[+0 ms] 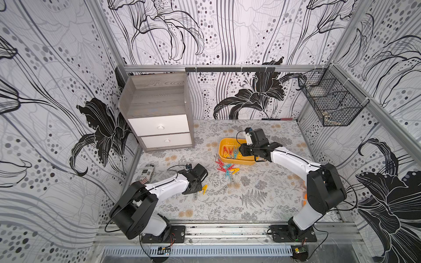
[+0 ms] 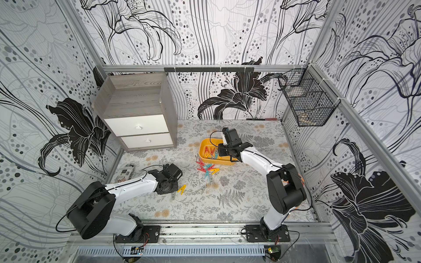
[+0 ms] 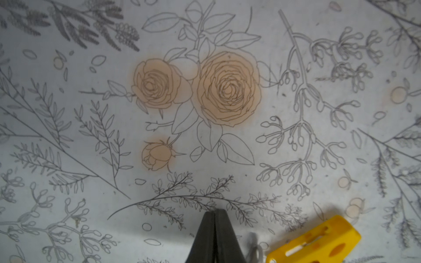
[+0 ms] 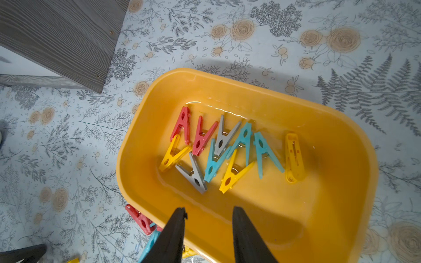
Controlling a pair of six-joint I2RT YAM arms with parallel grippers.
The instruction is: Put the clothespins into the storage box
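Observation:
The yellow storage box (image 4: 263,206) holds several red, grey, yellow and teal clothespins (image 4: 201,135). More clothespins (image 1: 225,168) lie in a pile outside its front left. My right gripper is over the box, fingers apart with nothing seen between them. My left gripper is low over the table at left; its fingertips look close together in its wrist view, and whether they hold anything is unclear. A yellow clothespin (image 3: 313,243) lies just right of them, with a grey one partly hidden beside it.
A drawer cabinet (image 1: 160,105) stands at the back left. A wire basket (image 1: 331,100) hangs on the right wall. A small packet (image 1: 144,173) lies at the left edge. The table's front middle and right are mostly clear.

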